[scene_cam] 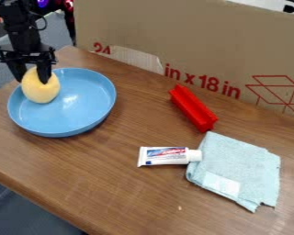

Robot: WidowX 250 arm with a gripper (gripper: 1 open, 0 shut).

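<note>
A pale yellow round object (40, 89) rests on the blue plate (82, 112) at the left of the table. My black gripper (28, 73) is just above it at the plate's back-left rim, its lower parts touching or very close to the top of the yellow object. Its fingers are dark and overlap, so whether they hold it is unclear.
A red block (194, 107) lies at the middle right, a toothpaste tube (171, 156) near the centre front, and a light blue cloth (233, 168) at the right. A cardboard box (198, 46) stands along the back. The front middle of the table is otherwise clear.
</note>
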